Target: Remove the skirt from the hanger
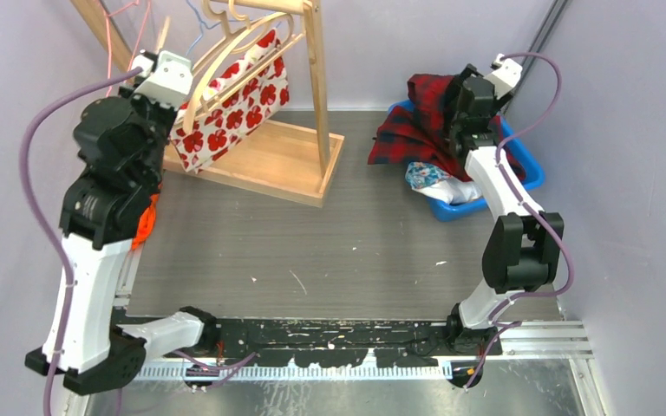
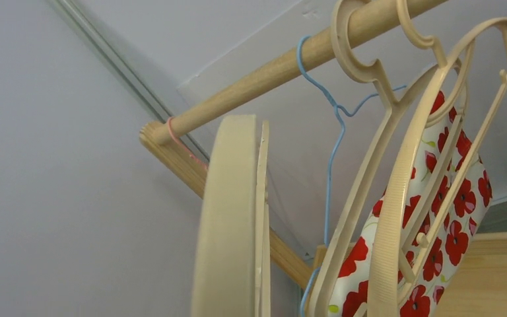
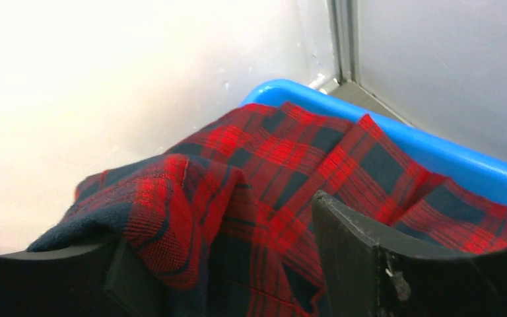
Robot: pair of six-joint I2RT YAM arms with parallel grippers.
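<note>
My left gripper (image 1: 160, 78) is up at the rack's left side; in its wrist view a pale beige plastic piece (image 2: 228, 218), likely a hanger, stands large in the foreground, and the fingers are not visible. A white cloth with red flowers (image 1: 234, 121) hangs among beige hangers (image 2: 389, 264) on the rack. My right gripper is over the blue basket (image 1: 529, 165) with fingers apart, around red-and-black plaid cloth (image 3: 297, 152); a fold drapes over one finger. Whether it grips the cloth is unclear.
The wooden rack (image 1: 319, 104) carries blue and pink wire hangers too. Orange cloth (image 1: 146, 221) lies at its left, mostly behind my left arm. Blue-patterned and white cloths lie in the basket. The middle of the floor (image 1: 338, 251) is clear; walls close in both sides.
</note>
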